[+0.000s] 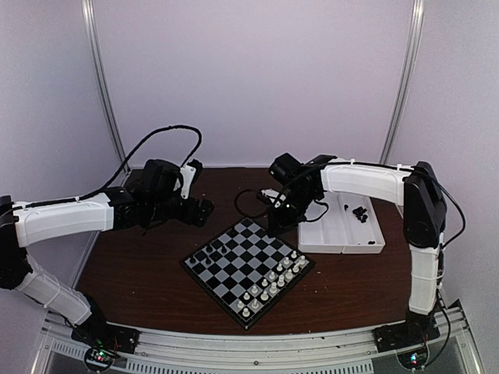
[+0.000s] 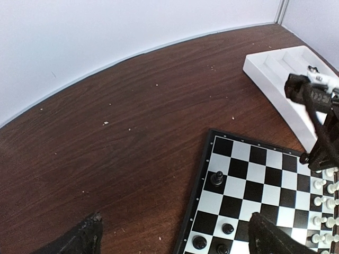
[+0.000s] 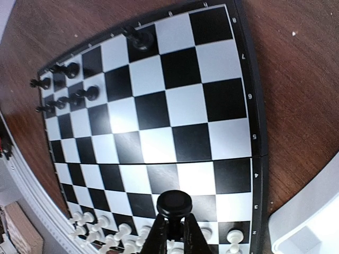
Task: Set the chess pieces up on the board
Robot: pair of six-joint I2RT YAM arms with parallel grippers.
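Observation:
The chessboard point(image 1: 245, 273) lies mid-table, white pieces point(image 1: 277, 282) in rows along its right side and several black pieces point(image 3: 141, 39) on the opposite side. My right gripper point(image 1: 274, 226) hangs over the board's far right part, shut on a black chess piece point(image 3: 174, 203), whose round end faces the right wrist camera. My left gripper point(image 1: 201, 214) is held above the table left of the board, open, its two fingers at the bottom corners of the left wrist view with nothing visible between them.
The white tray point(image 1: 335, 245) stands right of the board with several black pieces point(image 1: 360, 214) in it. Bare wood point(image 2: 116, 159) lies left of and behind the board.

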